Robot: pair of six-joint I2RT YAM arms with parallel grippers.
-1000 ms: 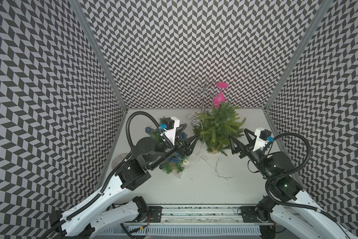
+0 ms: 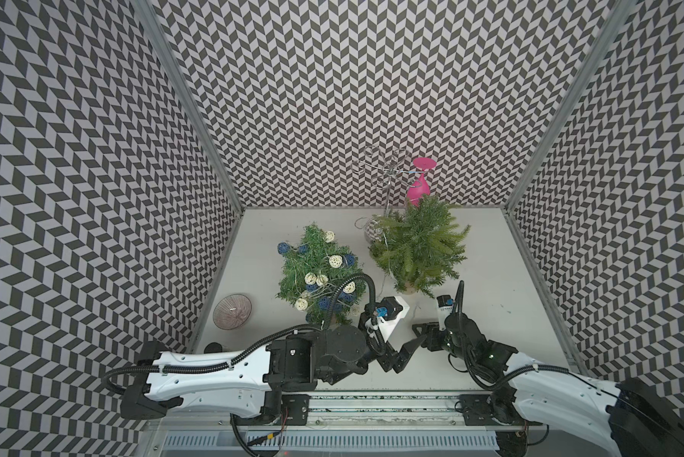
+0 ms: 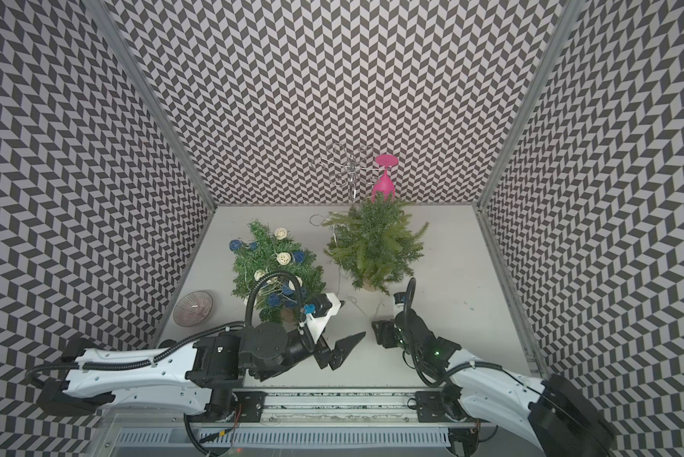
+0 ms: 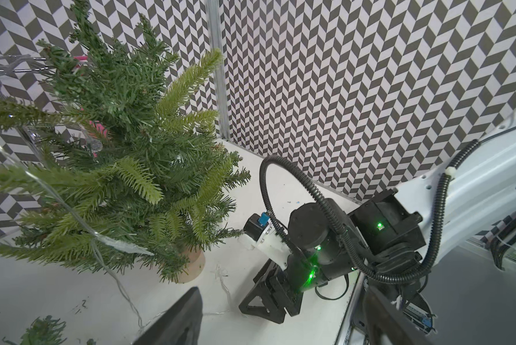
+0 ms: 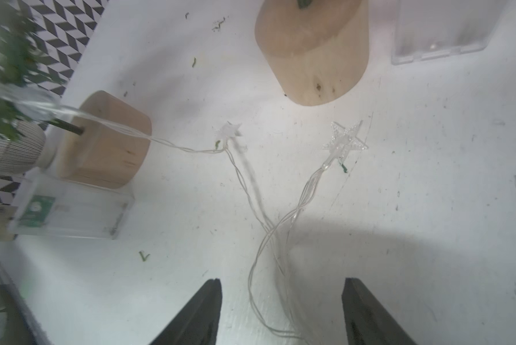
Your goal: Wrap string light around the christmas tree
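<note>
The green Christmas tree (image 2: 422, 247) stands upright on its wooden base, right of the table's centre. A clear string light (image 4: 56, 195) runs up the tree's left side, as the left wrist view shows. Its other end lies loose on the table in front, where the right wrist view shows twisted clear wire (image 5: 306, 195) and a star-shaped bulb (image 5: 347, 142). My right gripper is open over this wire, its fingers on either side of the strand and not closed on it. My left gripper is open too, facing the right gripper, with nothing held between its fingers.
A second tree with blue and cream balls (image 2: 319, 278) stands to the left, partly behind my left arm. A pink ornament (image 2: 418, 190) and a wire stand are at the back. A round glass dish (image 2: 232, 311) is at far left. The table's right side is clear.
Both grippers have moved toward the table's front; the left also went right and the right went left. They now face each other closely, over the loose wire that was in plain view before.
</note>
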